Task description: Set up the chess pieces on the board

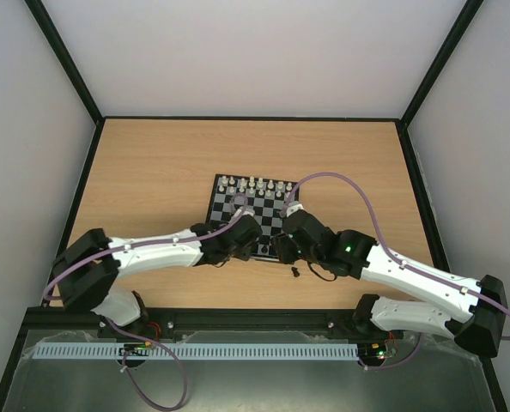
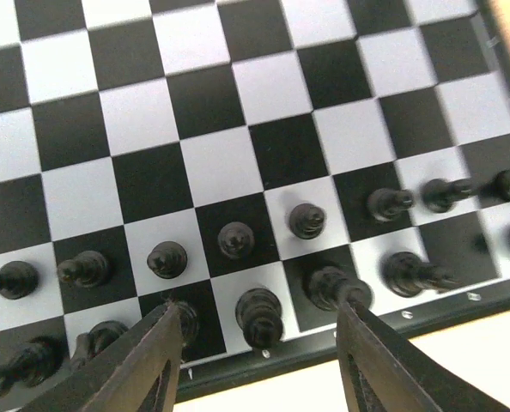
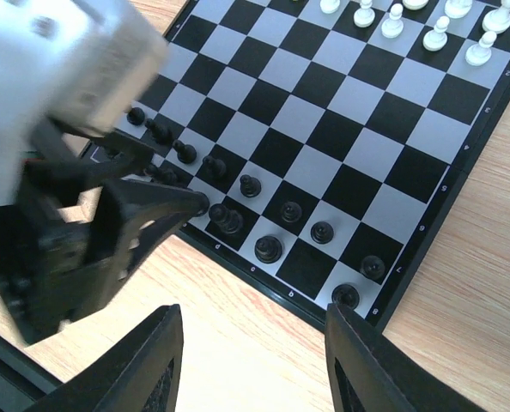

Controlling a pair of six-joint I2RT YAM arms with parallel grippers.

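The black-and-white chessboard [image 1: 270,209] lies at the table's middle front. Along its near side stand dark pieces in two rows, including a dark piece [image 2: 261,319] in the back row, seen between the parted fingers of my left gripper; no contact shows. In the right wrist view, the left gripper's fingers [image 3: 173,206] are low over the near edge. A bare black square [image 3: 306,268] lies in the back row, one in from the right corner piece [image 3: 345,296]. My right gripper is open and empty. A loose dark piece [image 1: 295,272] rests on the table.
White pieces [image 3: 435,36] stand along the board's far side, and the middle squares are clear. Both arms are close together over the near edge. Bare tabletop [image 1: 169,159] surrounds the board.
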